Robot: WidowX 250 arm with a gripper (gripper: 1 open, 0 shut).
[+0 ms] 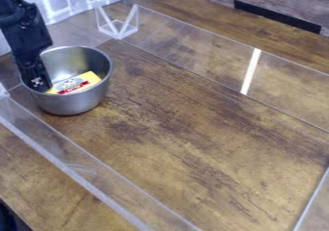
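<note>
A steel bowl [80, 98] stands at the left of the wooden table, with a yellow package with a red and white label [77, 82] lying inside it. My dark gripper [37, 81] reaches down from the upper left into the left side of the bowl, beside the package. It looks shut; I see nothing clearly between its fingers, though its tips are small and dark.
Clear plastic barriers [251, 73] border the work area at the back, front left and right. A small clear stand [115, 21] is at the back left. The middle and right of the table [193, 139] are bare.
</note>
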